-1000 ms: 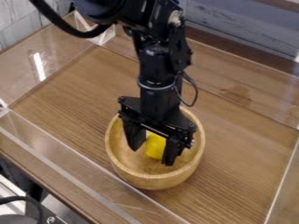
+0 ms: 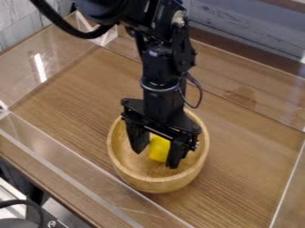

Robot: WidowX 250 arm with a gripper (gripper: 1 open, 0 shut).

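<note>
A round wooden bowl (image 2: 152, 178) stands on the wooden table in the middle of the camera view. My black gripper (image 2: 156, 148) reaches down into it from above, its fingers around a small yellow object (image 2: 159, 152) inside the bowl. The fingers partly hide the yellow object, and I cannot tell whether they press on it or only surround it.
The wooden table (image 2: 60, 107) is bare to the left and right of the bowl. A pale wall runs along the back, and a clear rim edges the table at the left. A black cable hangs at the lower left corner.
</note>
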